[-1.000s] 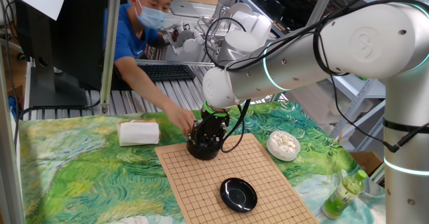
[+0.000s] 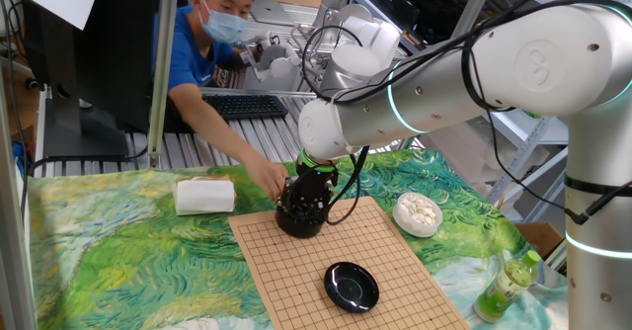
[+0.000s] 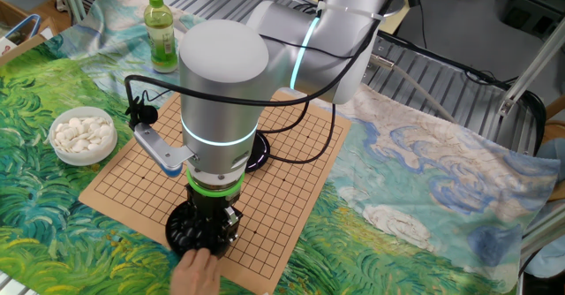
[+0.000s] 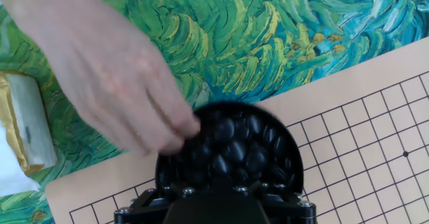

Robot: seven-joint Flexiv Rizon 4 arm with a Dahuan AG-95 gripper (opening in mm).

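My black gripper (image 2: 309, 194) points down at a round black bowl (image 2: 298, 221) at the far edge of the go board (image 2: 385, 246). In the wrist view the bowl (image 4: 297, 158) is full of glossy black stones (image 4: 234, 150). The gripper's body (image 4: 214, 207) covers its near rim; the fingertips are hidden there, so whether they touch the bowl does not show. A person's hand (image 4: 127, 83) reaches in from the left, its fingers at the bowl's rim. An empty-looking black dish (image 2: 352, 287) lies on the board, apart from the gripper.
A white bowl of white stones (image 2: 417, 214) stands right of the board, with a green-capped bottle (image 2: 507, 288) nearer the front. Left of the board lies a white packet (image 2: 204, 197) on the patterned cloth. The person's arm (image 2: 212, 127) crosses the far side. Most of the board is bare.
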